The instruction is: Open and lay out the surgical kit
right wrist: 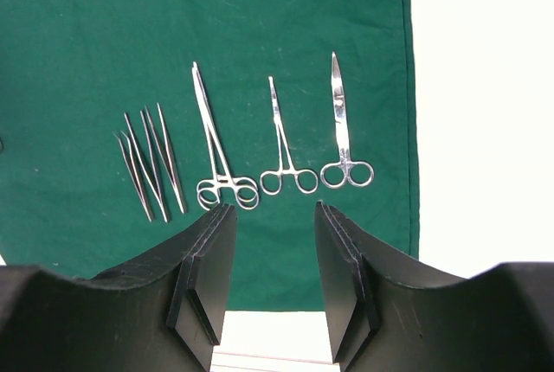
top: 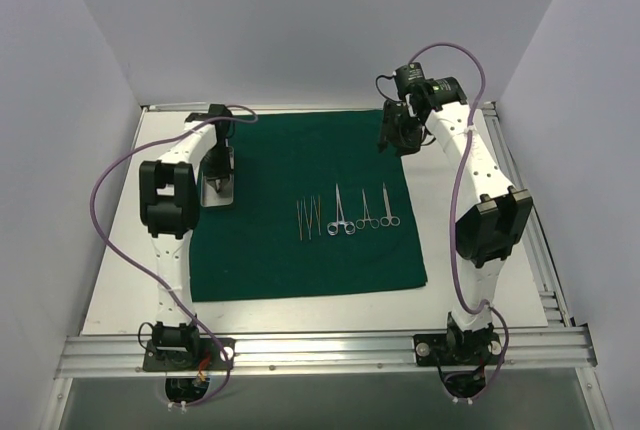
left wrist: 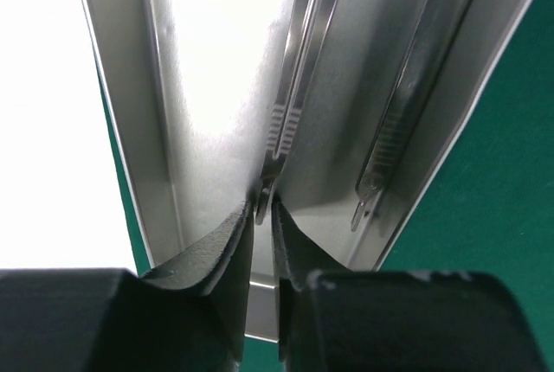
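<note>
At the left of the cloth lies a metal tray [top: 226, 198] with two scalpel handles in it. One handle [left wrist: 299, 69] runs down the tray's middle, and the other handle [left wrist: 420, 78] lies along its right wall. My left gripper is inside the tray, its fingertips close together at the narrow end of the middle handle. Whether they hold that end cannot be told. Over the cloth's upper right, my right gripper stands open and empty. Three tweezers [right wrist: 151, 164], large forceps [right wrist: 212, 138], smaller forceps [right wrist: 281, 138] and scissors [right wrist: 340, 121] lie below it.
The green cloth [top: 300, 150] is bare across its upper middle and along its front. White table [top: 470, 295] shows to its right. The tray's raised walls stand close around the left fingertips.
</note>
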